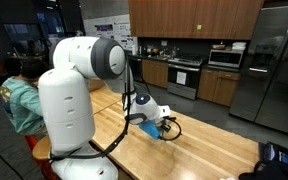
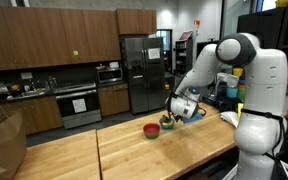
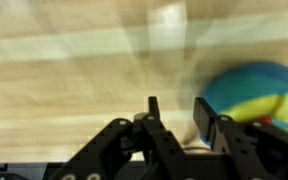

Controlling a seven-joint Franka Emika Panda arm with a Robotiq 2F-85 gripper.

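In the wrist view, my gripper points down over bare wooden tabletop. Its dark fingers stand apart, and I see nothing between them. A blue bowl (image 3: 221, 92) is at the right, with yellow and red items (image 3: 259, 108) inside. The right finger overlaps the bowl's near edge in that view; whether they touch, I cannot tell. Exterior view 2 has a red bowl (image 2: 151, 131) on the table, left of the blue bowl (image 2: 166, 121). In exterior view 1 my gripper (image 1: 166, 131) is low near the table, and the arm covers the red bowl.
The long wooden table (image 1: 194, 150) is largely clear on its right side in exterior view 1. A dark object (image 1: 277, 160) lies at its far right edge. A brown paper bag (image 2: 2, 135) stands at the left in exterior view 2.
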